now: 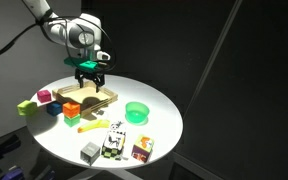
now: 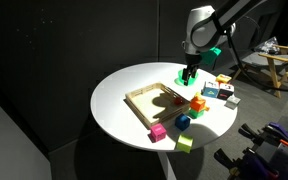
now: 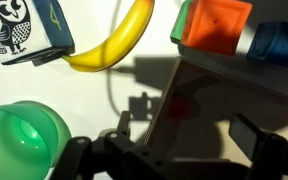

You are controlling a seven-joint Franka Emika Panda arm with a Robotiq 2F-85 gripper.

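My gripper is open, its two dark fingers wide apart with nothing between them. In the wrist view it hangs over the near edge of a shallow wooden box (image 3: 174, 90). A small dark red thing (image 3: 180, 108) lies inside the box by its corner, partly in shadow; it also shows as a red spot (image 2: 179, 99) in exterior view 2. In exterior view 1 the gripper (image 1: 89, 77) is above the far side of the box (image 1: 102, 99).
A green bowl (image 3: 14, 140), a yellow banana (image 3: 119, 42), an owl-print block (image 3: 29, 30), an orange block (image 3: 216, 25) on a green one and a blue block (image 3: 279, 43) surround the box. Pink (image 1: 44, 96) and lime (image 1: 26, 107) blocks sit near the table's left edge.
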